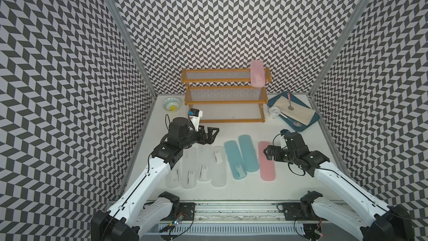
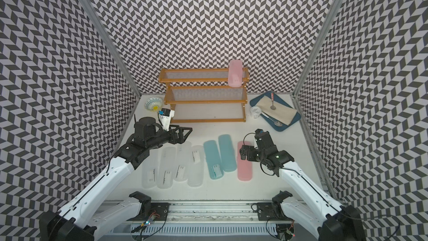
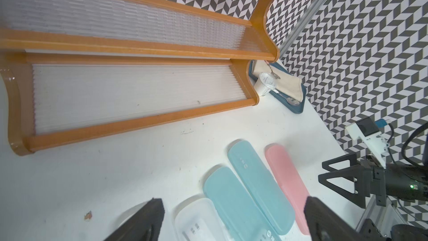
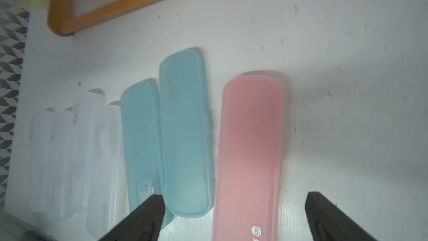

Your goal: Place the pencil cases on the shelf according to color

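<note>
A pink pencil case (image 1: pixel 257 73) rests on the top right of the wooden shelf (image 1: pixel 225 101). My right gripper (image 1: pixel 269 151) hangs open above the other pink case (image 4: pixel 249 142), which lies right of two teal cases (image 4: pixel 182 129) (image 4: pixel 142 142) on the table. Several clear cases (image 1: pixel 218 174) lie at the left. My left gripper (image 1: pixel 209 134) is raised over the table between the clear cases and the shelf, its fingers apart with nothing seen between them.
A blue tray (image 1: pixel 307 124) with a cloth and spoons, plus a white cup (image 1: pixel 274 112), stands right of the shelf. A patterned bowl (image 1: pixel 171 103) sits at its left. The lower shelves are empty.
</note>
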